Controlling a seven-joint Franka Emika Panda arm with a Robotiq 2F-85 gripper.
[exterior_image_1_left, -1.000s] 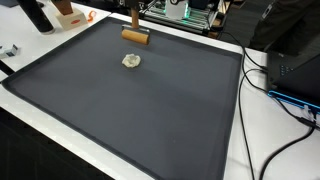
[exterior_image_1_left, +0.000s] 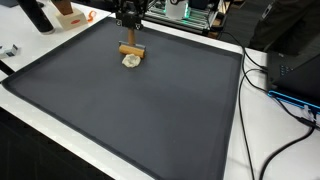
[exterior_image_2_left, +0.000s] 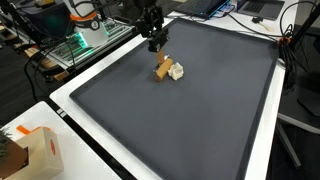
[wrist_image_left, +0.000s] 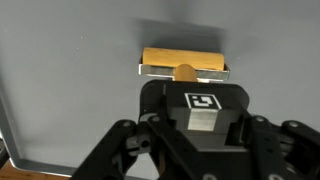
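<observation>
My gripper (exterior_image_1_left: 129, 24) is shut on the upright handle of a small roller with an orange-brown cylinder (exterior_image_1_left: 132, 50) and a metal frame. In exterior view 2 the roller (exterior_image_2_left: 162, 72) hangs below the dark gripper (exterior_image_2_left: 158, 47), close beside a small off-white lump (exterior_image_2_left: 176, 71). That lump (exterior_image_1_left: 131, 61) lies just in front of the cylinder in exterior view 1; whether they touch, I cannot tell. From the wrist, the cylinder (wrist_image_left: 183, 57) shows past the gripper, and the lump is out of sight.
The dark grey board (exterior_image_1_left: 140, 110) is wide and clear apart from the lump and roller. Raised edges surround it. A laptop (exterior_image_1_left: 295, 85) with cables lies off to the right, and boxes (exterior_image_1_left: 70, 17) stand at the back left.
The roller has come toward the front of exterior view 1, closing the gap to the lump. More of the arm now shows above it. The lump appears to be in the same place.
</observation>
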